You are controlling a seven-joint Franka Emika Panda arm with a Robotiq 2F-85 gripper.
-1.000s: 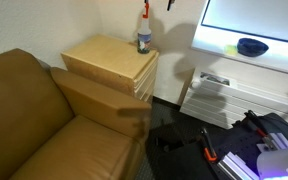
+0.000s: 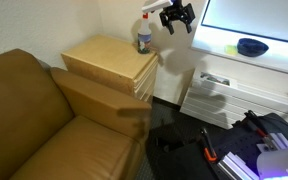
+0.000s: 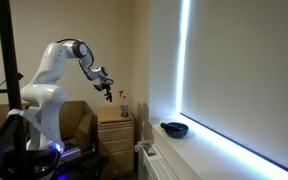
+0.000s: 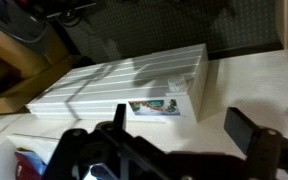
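My gripper (image 2: 180,29) hangs in the air at the top of exterior view 1, pointing down. In the wrist view its two dark fingers (image 4: 246,132) stand wide apart with nothing between them. A spray bottle (image 2: 144,40) with a pale label stands upright on the wooden cabinet (image 2: 106,58). Part of the arm covers the bottle's top in that view. From exterior view 2, the bottle (image 3: 124,110) shows its red nozzle, and the gripper (image 3: 109,97) is higher up and to its left.
A dark bowl-like object (image 2: 252,47) sits on the windowsill (image 2: 219,43). Below the sill is a white radiator (image 2: 229,98), seen from above in the wrist view. A brown sofa (image 2: 44,120) fills the left side, with dark floor between sofa and radiator.
My gripper has come down from above the top edge of exterior view 1, and the arm now shows beside and over the bottle's top. The bottle has not moved.
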